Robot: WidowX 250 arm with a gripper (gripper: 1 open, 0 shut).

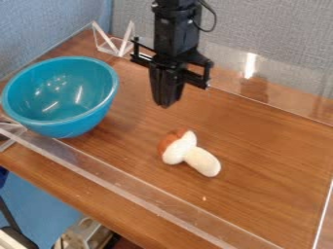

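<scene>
My black gripper (166, 95) hangs above the back middle of the table, shut, with nothing visible between its fingers. Below it and a little to the right, a toy mushroom (189, 153) with an orange-and-white cap and white stem lies on its side on the wooden table (267, 165). A teal bowl (58, 97) stands at the left, apart from both.
A clear plastic stand (112, 41) is at the back left. Clear plastic strips edge the table at front and back. The far right of the tabletop is bare; a blue floor shows at lower left.
</scene>
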